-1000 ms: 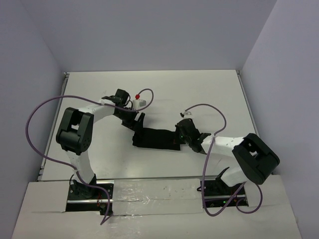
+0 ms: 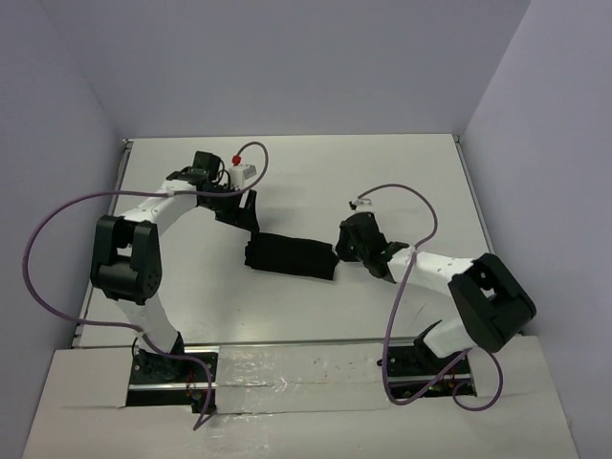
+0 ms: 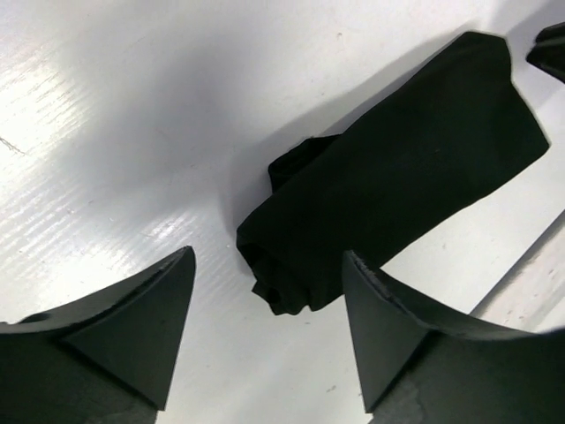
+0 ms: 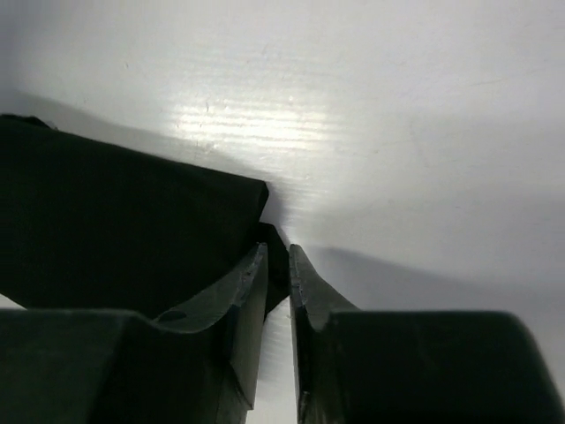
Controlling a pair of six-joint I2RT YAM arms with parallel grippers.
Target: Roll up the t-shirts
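The black t-shirt [image 2: 290, 256] lies on the white table as a compact folded or rolled bundle, longer from left to right. At its left end is my left gripper [image 2: 251, 222]; in the left wrist view its fingers [image 3: 146, 327] stand wide apart, with the bundle's crumpled end [image 3: 282, 283] in view beyond and partly between them. My right gripper is at the bundle's right end, its fingers only slightly apart. A dark bit of cloth [image 4: 275, 243] shows in that narrow gap; no firm grip on it is visible.
Bare white table [image 2: 382, 158] stretches behind the bundle and in front of it. Grey walls [image 2: 287, 67] enclose the back and sides. Purple cables [image 2: 31, 258] loop from both arms.
The black bundle has shifted left and slightly toward the back. My left gripper has moved left and back as well. My right gripper went a little toward the back.
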